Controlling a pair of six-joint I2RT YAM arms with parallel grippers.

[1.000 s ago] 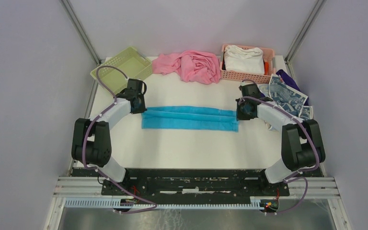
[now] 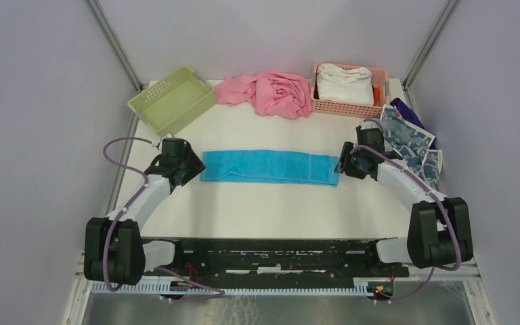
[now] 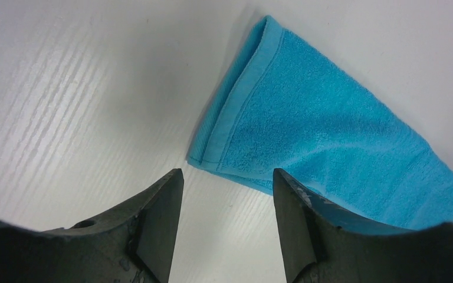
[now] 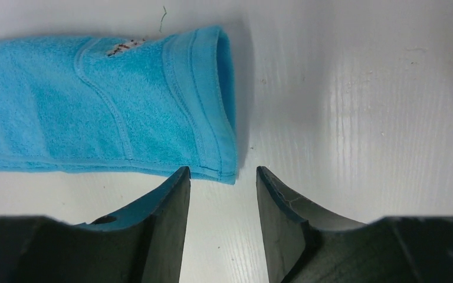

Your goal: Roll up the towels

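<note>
A blue towel (image 2: 271, 166) lies folded into a long narrow strip across the middle of the table. Off its left end, my left gripper (image 2: 200, 166) hovers with its fingers apart. In the left wrist view the towel's folded corner (image 3: 218, 150) shows just beyond the spread left fingers (image 3: 162, 218), nothing being held. By the right end, my right gripper (image 2: 343, 162) is open. From the right wrist the towel's end hem (image 4: 212, 118) is seen ahead of the right fingers (image 4: 174, 212), its lower corner (image 4: 227, 175) in front of the empty gap.
At the back left stands an empty green basket (image 2: 176, 101). Beside it a pink towel (image 2: 271, 93) is heaped, then a pink basket (image 2: 349, 107) holding white cloth (image 2: 344, 84). Patterned cloths (image 2: 409, 142) lie at the right edge. The table's front is clear.
The towel's upper layer has come down over the lower one, making a flat strip. Both grippers have come away from it, the left leftward and down, the right slightly rightward.
</note>
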